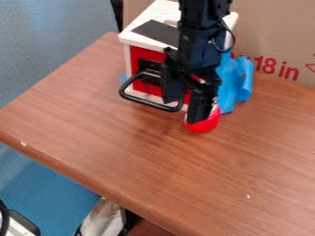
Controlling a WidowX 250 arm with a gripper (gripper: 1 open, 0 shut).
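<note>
My black gripper points down over a round red-and-white object on the wooden table, its lower end at the object's top. Whether its fingers are open or shut on it is hidden by the dark arm body. Behind the arm stands a white and red toy appliance with a red front and a black panel on top, and a black loop handle or bar shows low at its front left. A blue plastic object lies just right of the arm.
A cardboard sheet stands at the back right. The wooden table is clear in front and at left. Its left edge borders a blue area, with cables and cloth below.
</note>
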